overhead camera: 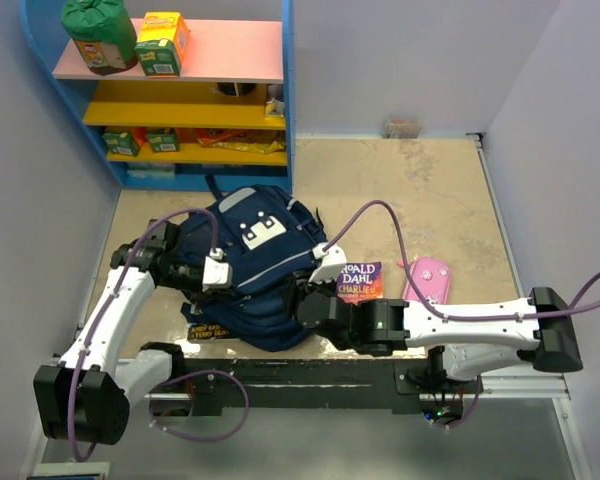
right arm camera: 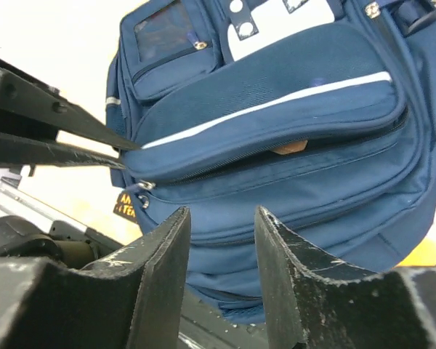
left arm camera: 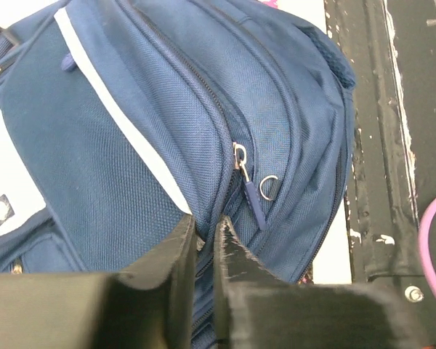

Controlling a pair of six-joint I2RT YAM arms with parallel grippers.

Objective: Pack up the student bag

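Note:
A navy backpack [overhead camera: 250, 240] lies flat on the table with its long front zip slightly parted, shown in the right wrist view [right arm camera: 291, 182]. My left gripper is at the zip's edge near the white stripe, fingertips close together on the fabric; how far they are apart is hard to tell. My right gripper stands part open above the bag's lower front, nothing visible between its fingers. A Roald Dahl book [overhead camera: 360, 281] and a pink pencil case [overhead camera: 430, 280] lie right of the bag; another book [overhead camera: 210, 332] is partly under it.
A blue shelf unit [overhead camera: 288, 90] with boxes and packets stands at the back left. The table's back right [overhead camera: 420, 190] is clear. Walls close in on both sides, and the front edge is just below the bag.

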